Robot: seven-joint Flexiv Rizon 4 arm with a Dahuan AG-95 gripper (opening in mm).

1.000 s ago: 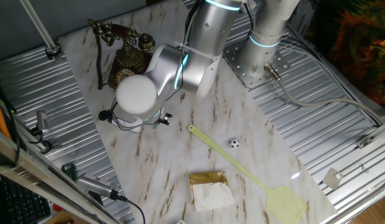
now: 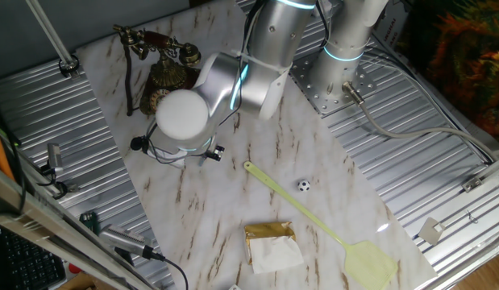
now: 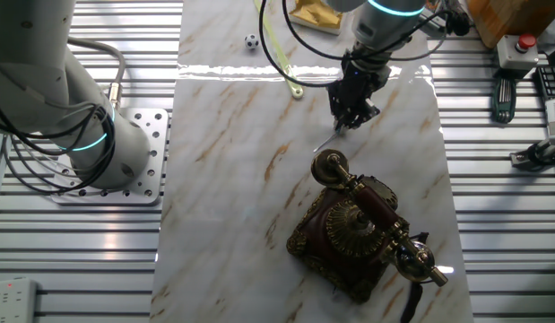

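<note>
My gripper (image 3: 342,124) points down over the marble-patterned board, close to the ornate vintage telephone (image 3: 344,229). In exterior view 2 its dark fingers are bunched together, and whether they are apart is unclear. A thin pale streak shows just below their tips; I cannot tell what it is. From exterior view 1 the white wrist cap hides most of the gripper, and the telephone (image 2: 164,72) stands behind it with its handset on the cradle. A yellow-green fly swatter (image 2: 309,216) lies flat, its handle end towards my gripper. Beside it rests a small black-and-white ball (image 2: 304,185).
A gold and white packet (image 2: 273,248) lies on the board (image 2: 209,229) near the swatter. My arm's base stands on a perforated plate (image 2: 318,87) beside the board. Slatted metal flanks both sides. A cabled device (image 2: 128,242) sits off the board's edge.
In exterior view 1 my wrist has shifted slightly to the right and up the picture, towards the telephone. The telephone, swatter, ball and packet have stayed put.
</note>
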